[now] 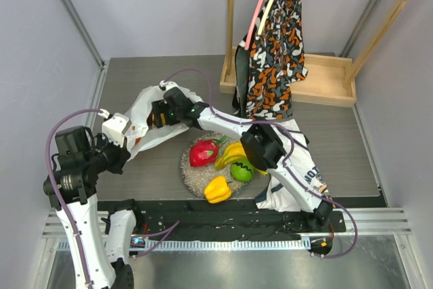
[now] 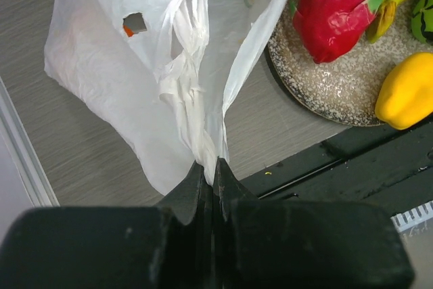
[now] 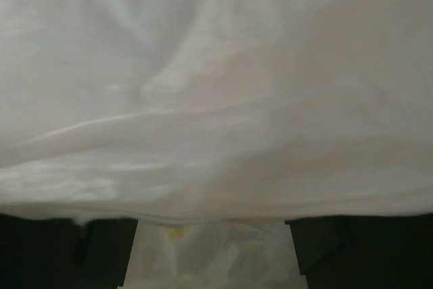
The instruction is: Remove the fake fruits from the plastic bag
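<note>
The white plastic bag (image 1: 152, 137) lies on the left of the table. My left gripper is shut on its bunched end, with the bag stretched open beyond. My right gripper (image 1: 161, 114) reaches down into the bag, open; in the right wrist view film fills most of the picture, with a small blurred yellow patch between the fingers. A bit of orange shows through a hole in the bag in the left wrist view. A speckled plate (image 1: 193, 181) holds a red dragon fruit (image 1: 203, 153), bananas (image 1: 235, 152), a green fruit (image 1: 241, 170) and a yellow pepper (image 1: 218, 190).
At the back right stands a wooden rack (image 1: 321, 86) hung with patterned fabric (image 1: 274, 59). A white cloth (image 1: 284, 194) lies right of the plate, under the right arm. Bare table shows at the back left and far right.
</note>
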